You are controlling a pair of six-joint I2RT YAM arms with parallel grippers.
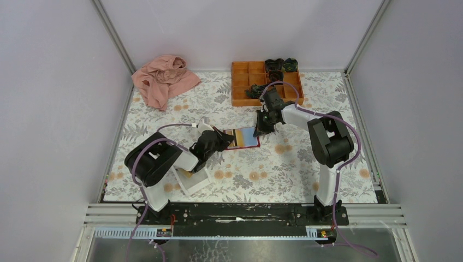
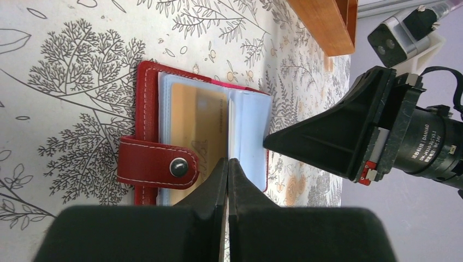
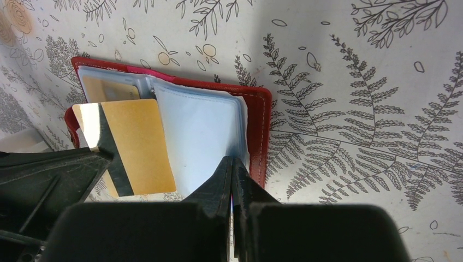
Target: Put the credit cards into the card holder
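Note:
The red card holder lies open on the table, its snap strap on the left and clear sleeves on the right. A gold card with a black stripe stands nearly edge-on over the holder in the left wrist view. My left gripper is shut on its edge. The card's far edge is at the sleeve's opening; how deep it reaches cannot be told. At the holder's right side, my right gripper is shut, the outer edge of a clear sleeve between its fingertips. Another gold card shows behind plastic on the left page.
A white tray sits under the left forearm. Behind the right arm stands an orange compartment box with dark items. A pink cloth is heaped at the back left. Clear table lies in front of the holder.

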